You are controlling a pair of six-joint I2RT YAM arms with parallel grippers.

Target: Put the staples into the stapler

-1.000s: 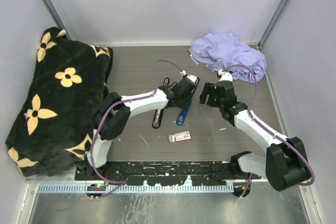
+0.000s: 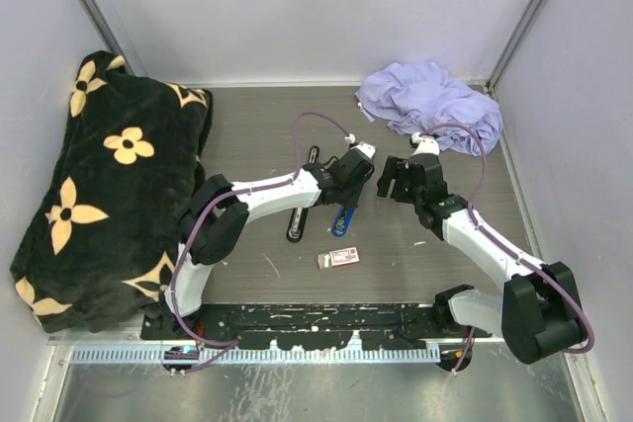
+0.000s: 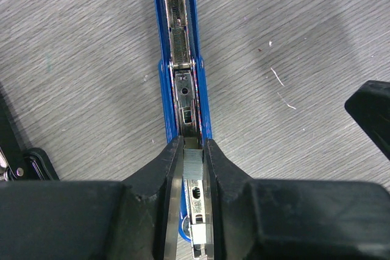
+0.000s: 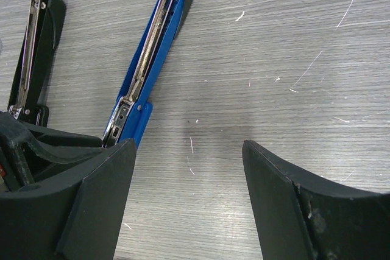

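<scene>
A blue stapler (image 2: pixel 344 220) lies opened flat in the middle of the table, its metal channel exposed. In the left wrist view my left gripper is over the stapler's lower part, fingers close together around a short silvery piece in the channel; whether they grip it is unclear. My right gripper stands open to the right of the stapler, nothing between its fingers. A small staple box (image 2: pixel 338 258) lies nearer the front edge.
A black stapler (image 2: pixel 297 224) lies opened out left of the blue one. A lavender cloth (image 2: pixel 430 106) is heaped at the back right; a patterned dark blanket (image 2: pixel 109 195) fills the left side. The table right of the stapler is bare.
My left gripper has shifted slightly to the right along the blue stapler since a second ago. The right arm looks unmoved.
</scene>
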